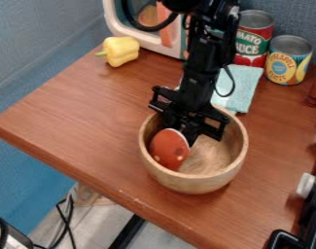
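Observation:
A wooden bowl (215, 175) stands near the front middle of the table, with a red egg-shaped object (169, 149) inside at its left side. My black gripper (180, 133) reaches down into the bowl, its lower part at or just behind the red object. The fingertips are mostly hidden, so I cannot tell whether they hold it.
A yellow pepper-like item (119, 51) lies back left. A toy microwave, a red can (251, 44), a yellow can (289, 63) and a light blue cloth (237, 89) stand or lie at the back. The table (83, 122) is clear at left; dark equipment edges the right.

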